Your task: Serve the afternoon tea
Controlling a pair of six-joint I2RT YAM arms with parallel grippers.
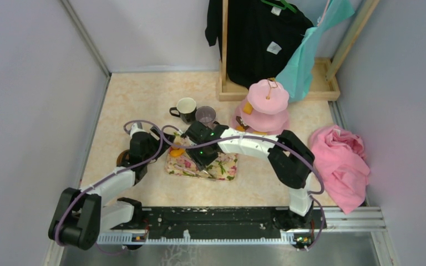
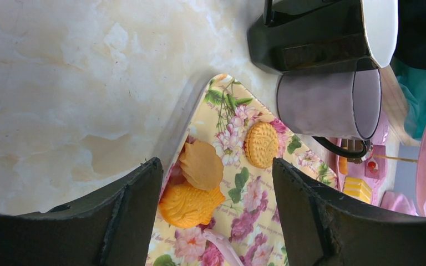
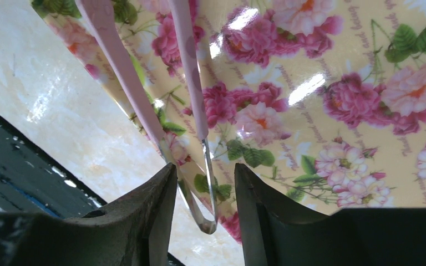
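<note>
A floral tray carries an orange fish-shaped pastry, a tan pastry and a round biscuit at its left part. My left gripper hangs open over these, fingers either side, holding nothing. My right gripper is open low over the tray's near part, where pink-handled tongs lie; their metal end is between and beneath its fingertips. Behind the tray stand a black mug and a grey mug.
A pink tiered stand with treats is behind right. A wooden rack with hung clothes stands at the back, pink cloth lies at far right. The back-left table is clear; a brown round item is under my left arm.
</note>
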